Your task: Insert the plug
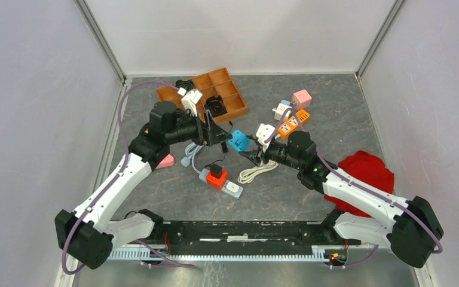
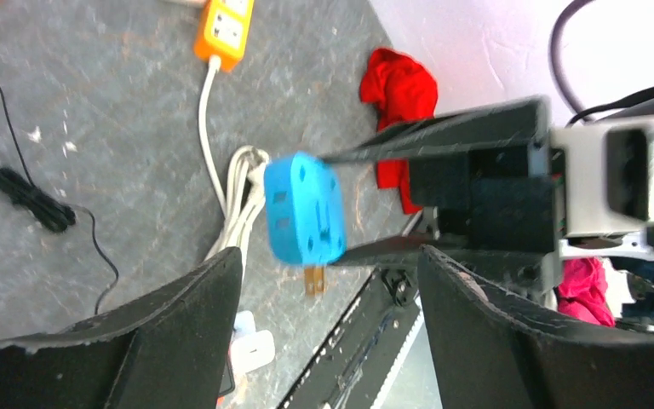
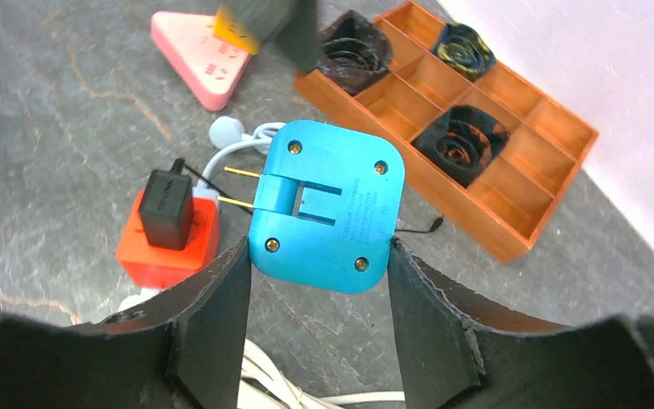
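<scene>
My right gripper is shut on a cyan plug (image 3: 324,204) with brass pins pointing out to the left. My left gripper (image 1: 221,136) hangs open beside it, its fingers apart and empty in the left wrist view. Below, a red socket block (image 1: 217,181) with a black adapter (image 3: 167,208) plugged in sits on a power strip (image 1: 232,189). An orange power strip (image 2: 223,30) lies at the back right.
An orange compartment tray (image 1: 227,89) with coiled black cables stands at the back. A white cable coil (image 1: 257,172) lies at centre, a pink triangular block (image 3: 199,60) on the left, a red cloth (image 1: 364,176) at right.
</scene>
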